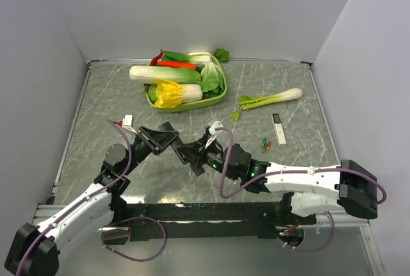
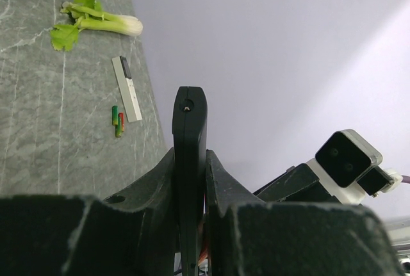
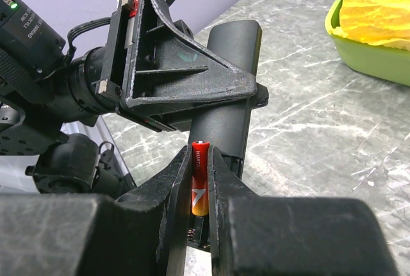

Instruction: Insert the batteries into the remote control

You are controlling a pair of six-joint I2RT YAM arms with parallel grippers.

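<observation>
A black remote is held in the air at the centre, tilted, with my left gripper (image 1: 172, 136) closed around its body from the side; in the left wrist view its narrow edge (image 2: 189, 122) stands between the fingers. My right gripper is shut on a red and orange battery (image 3: 199, 177) at the remote's open battery compartment, where springs show below it. Whether the battery is seated cannot be told. Loose green and red batteries lie on the marble worktop to the right.
A white remote-like object (image 1: 278, 129) lies at the right, with celery (image 1: 275, 97) behind it. A green basket of vegetables (image 1: 198, 103) stands at the back. Walls border the worktop (image 1: 102, 103); its front middle is under the arms.
</observation>
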